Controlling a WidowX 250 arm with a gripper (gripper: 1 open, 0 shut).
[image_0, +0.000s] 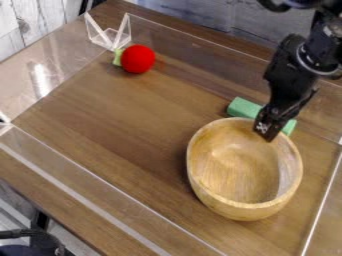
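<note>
A wooden bowl (241, 175) sits at the right front of the table. Just behind it lies a green object (245, 108), partly hidden by the bowl and my gripper. My black gripper (275, 122) hangs over the bowl's back rim by the green object; whether its fingers hold anything is unclear.
A red ball (138, 60) rests at the back left beside a clear plastic holder and a small green item. The middle and left of the wooden table (100, 130) are otherwise bare.
</note>
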